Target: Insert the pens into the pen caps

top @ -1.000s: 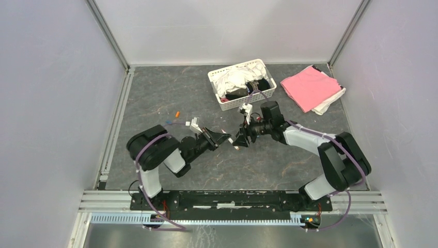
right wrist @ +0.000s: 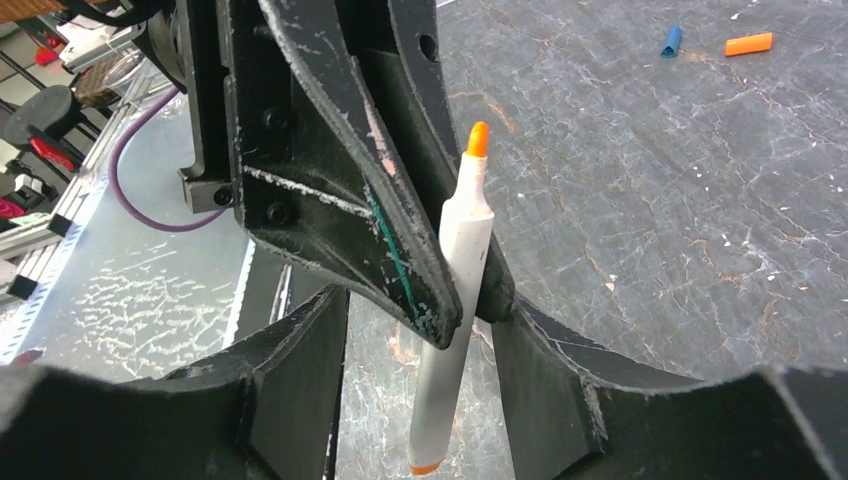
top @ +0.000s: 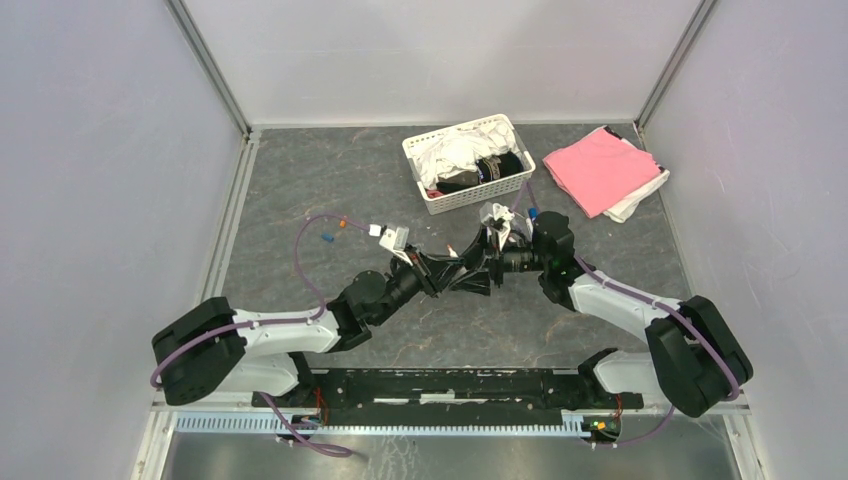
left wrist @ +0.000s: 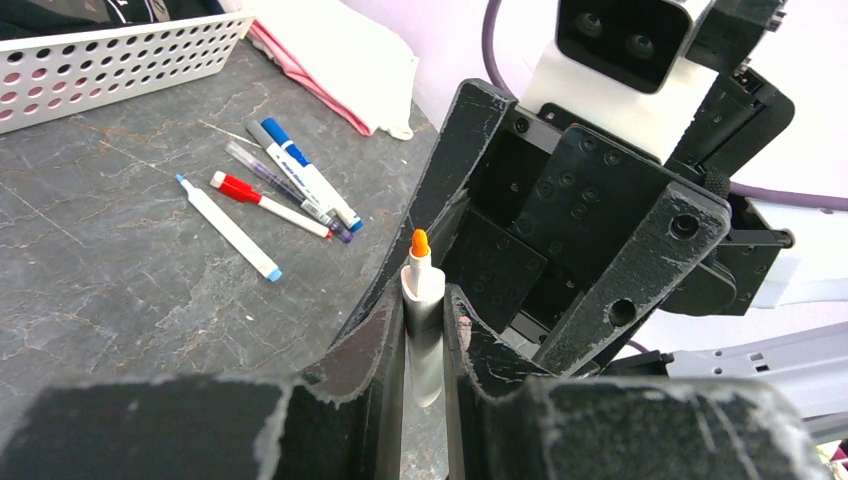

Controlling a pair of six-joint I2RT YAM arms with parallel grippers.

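A white marker [right wrist: 450, 330] with an orange tip stands upright between the grippers. My left gripper is shut on it, one fingertip partly in front of the marker's upper body in the right wrist view. My right gripper surrounds the marker's lower part; its fingers look part open, and whether they touch it is unclear. Two loose caps, a blue one [right wrist: 671, 40] and an orange one [right wrist: 748, 44], lie on the floor. Several other markers, including a red-capped one [left wrist: 236, 187] and a light-blue-tipped one [left wrist: 230, 230], lie in the left wrist view.
A white basket [top: 430, 200] of cloths stands at the back centre, with folded pink cloth [top: 600, 170] to its right. Walls close in at back and sides. Bare floor lies left and in front of the arms.
Both arms have shifted, the grippers coming closer together so that they now overlap in the top view. The marker has moved with my left gripper and is more hidden from above.
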